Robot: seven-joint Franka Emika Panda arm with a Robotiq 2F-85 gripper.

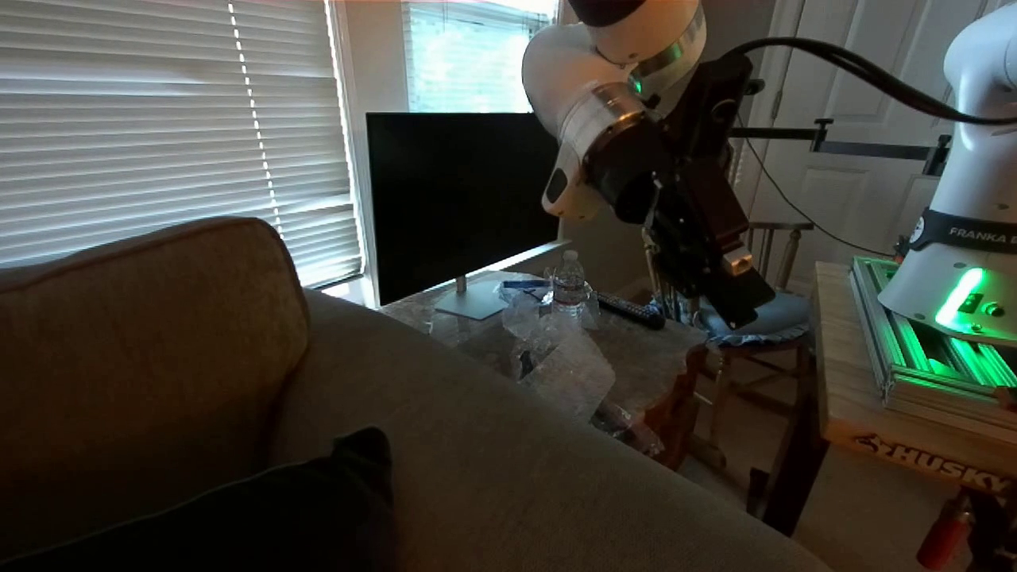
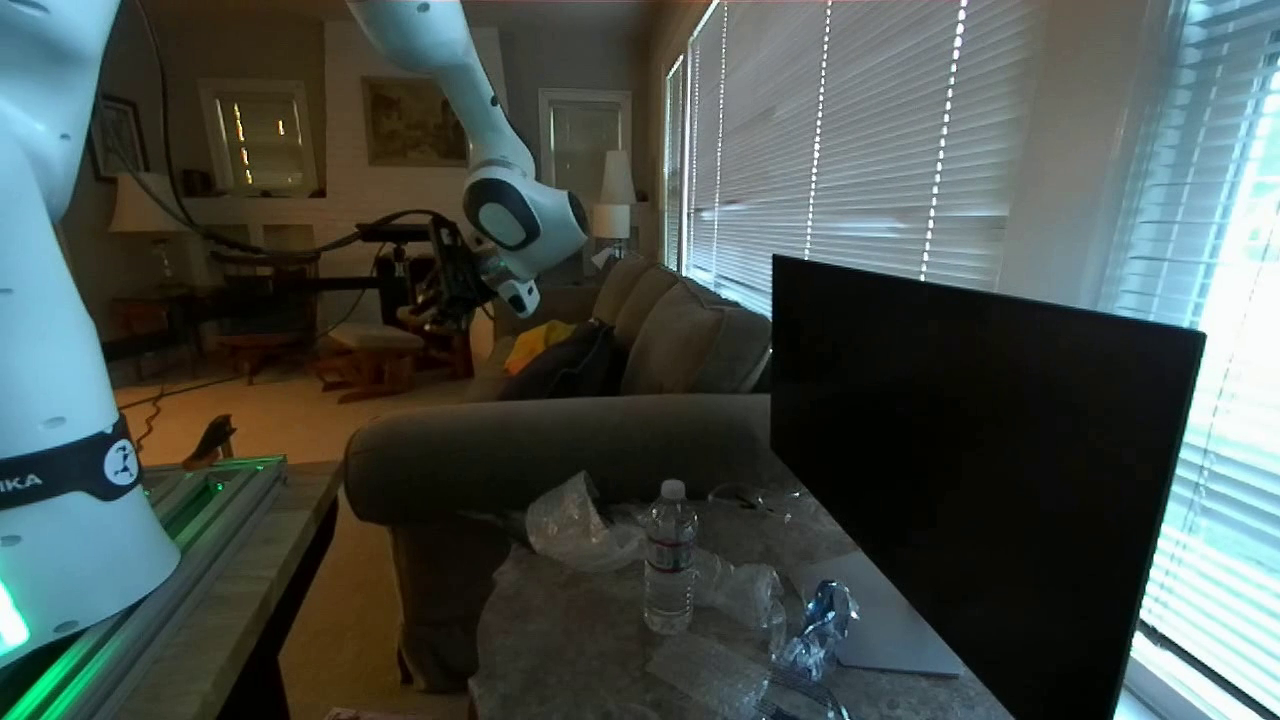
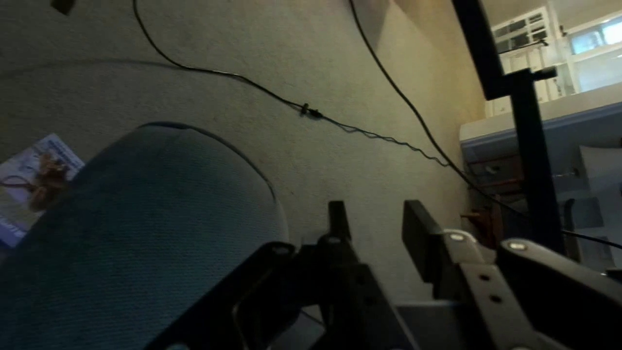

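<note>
A picture book [image 3: 40,185] with a brown animal on its cover lies on the carpet, at the left of the wrist view. The rounded grey-green sofa arm [image 3: 157,233] partly covers it there. High above the floor, beside that sofa arm, my gripper has a clear gap between its fingers and holds nothing. In exterior view 1 the gripper [image 1: 748,295] points down and to the right, well clear of any surface; its gap is hard to make out from that side.
A small table holds a monitor [image 1: 458,200], a water bottle [image 1: 569,280], a remote [image 1: 629,310] and clear plastic wrapping [image 1: 572,370]. My arm's base stands on a wooden workbench [image 1: 848,367]. Black cables [image 3: 256,86] cross the carpet; a dark bar [image 3: 533,157] extends beside the gripper.
</note>
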